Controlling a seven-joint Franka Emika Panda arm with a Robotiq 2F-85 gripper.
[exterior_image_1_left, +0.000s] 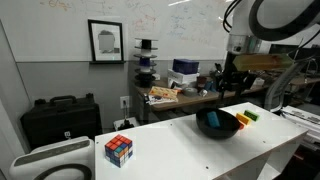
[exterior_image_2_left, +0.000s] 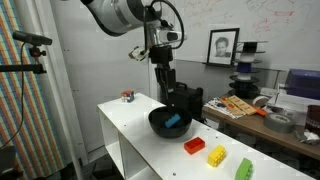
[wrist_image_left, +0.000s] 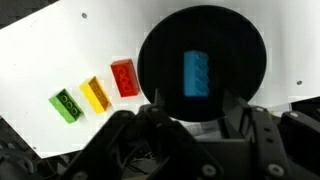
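A blue block (wrist_image_left: 196, 72) lies inside the round black bowl (wrist_image_left: 225, 35), near its middle in the wrist view. From the side, the same block (exterior_image_2_left: 173, 120) shows within the bowl (exterior_image_2_left: 157, 127). My gripper is over the bowl, its two fingertips spread apart with nothing held between them. In the first exterior view the gripper (exterior_image_1_left: 231, 88) hangs clear above the bowl (exterior_image_1_left: 217, 131), where part of the blue block (exterior_image_1_left: 212, 119) shows over the rim.
Red (exterior_image_2_left: 198, 145), yellow (exterior_image_2_left: 216, 156) and green (exterior_image_2_left: 244, 169) blocks lie in a row beside the bowl. A multicoloured cube (exterior_image_1_left: 118, 150) sits farther along the white table, with bare surface between it and the bowl.
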